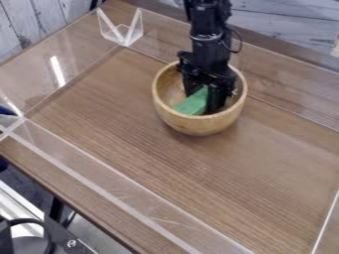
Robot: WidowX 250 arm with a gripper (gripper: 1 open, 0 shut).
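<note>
A wooden bowl (195, 120) sits toward the back middle of the table, holding a green object (192, 103). My black gripper (212, 87) reaches down into the bowl from above and covers part of the green object. It appears shut on that object, though the fingertips are dark and hard to make out.
A small clear V-shaped piece (119, 27) stands at the back left. The wooden table (159, 189) is clear in front and to the right. A wall runs along the back, and dark cables lie off the lower left edge.
</note>
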